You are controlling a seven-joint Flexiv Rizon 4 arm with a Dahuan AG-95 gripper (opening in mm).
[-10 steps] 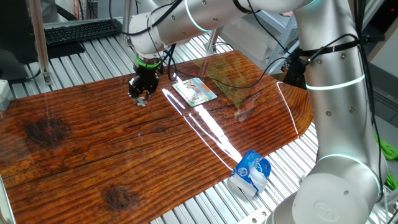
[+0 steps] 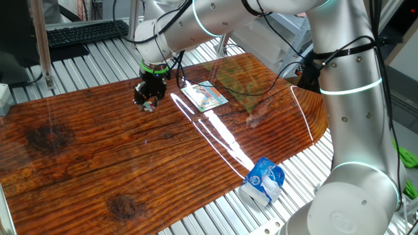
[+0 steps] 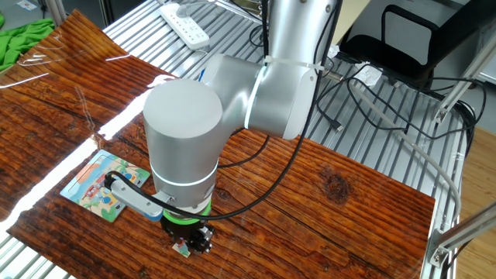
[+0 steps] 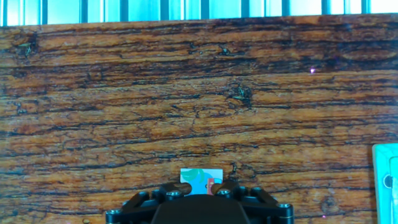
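My gripper points down at the far side of the brown wooden board in exterior view 1. A small light card-like piece (image 4: 200, 175), with blue, green and red printing, shows at its fingertips in the wrist view. The piece's far edge reaches a little past the tips on both sides; its near part is hidden. In exterior view 2 the piece (image 3: 181, 248) shows right by the gripper (image 3: 194, 244). The fingers look a little apart, but whether they grip the piece or stand over it cannot be told.
A colourful picture board (image 3: 105, 184) lies flat near the gripper. A crumpled blue and white packet (image 2: 263, 181) sits at the near edge of the wooden board (image 2: 85, 176). A black cable (image 3: 256, 201) hangs along the arm. Much of the wood is bare.
The gripper has shifted very slightly left in exterior view 1. The picture board and the packet have stayed in place.
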